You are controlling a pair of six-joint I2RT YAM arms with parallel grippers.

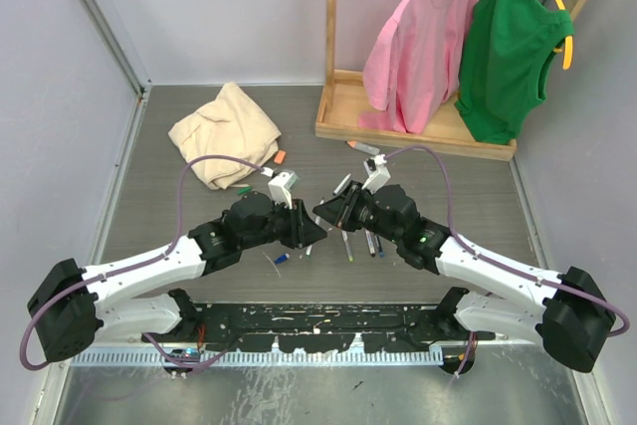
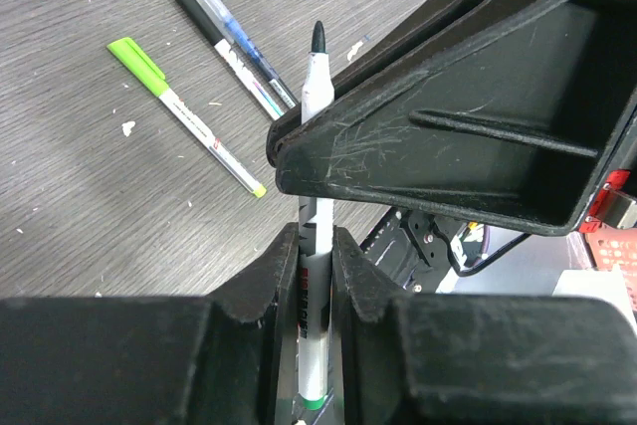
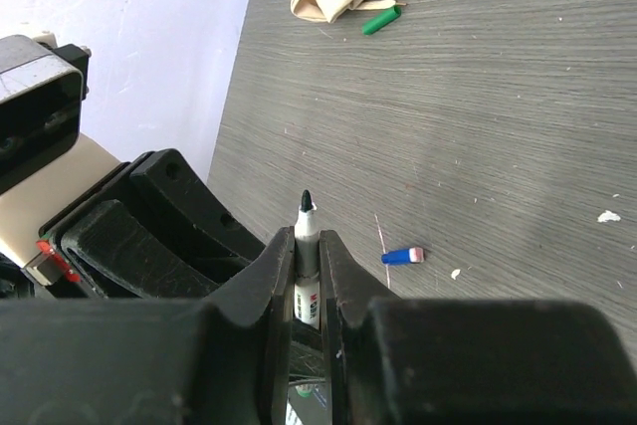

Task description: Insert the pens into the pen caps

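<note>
A white pen with a bare black tip and green end stands between both grippers. My left gripper is shut on its body, the green end below the fingers. My right gripper is shut on the same pen nearer the tip, which pokes up above its fingers. In the top view the grippers meet at mid-table, hiding most of the pen. A green cap lies beside the cloth, and a blue cap lies on the table.
A green-capped pen, a black-capped pen and a blue-capped pen lie close to the grippers. A beige cloth, an orange block and a wooden rack stand farther back. The table's left side holds the cloth and the caps.
</note>
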